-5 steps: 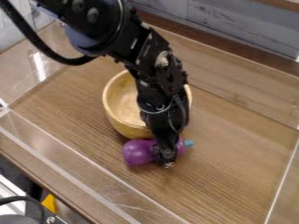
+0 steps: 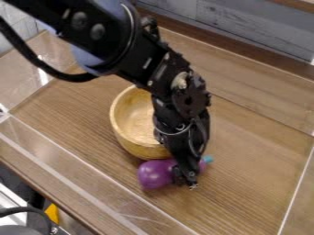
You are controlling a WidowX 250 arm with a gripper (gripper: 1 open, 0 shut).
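A purple eggplant-like toy (image 2: 156, 173) lies on the wooden table in front of a yellow bowl (image 2: 128, 119). The black gripper (image 2: 185, 171) reaches down over the bowl's right side, its fingertips at the right part of the purple toy, partly covering it. Whether the fingers are closed on the toy or only resting around it is hard to tell. A small blue bit shows at the toy's right end.
Bare wooden table (image 2: 258, 147) lies to the right and left. A grey wooden back wall runs behind. Dark cables and a small yellow piece sit at the lower left edge.
The gripper has shifted slightly about the toy; the purple toy sits a little further right than a second ago. The bowl has moved slightly toward the front as well.
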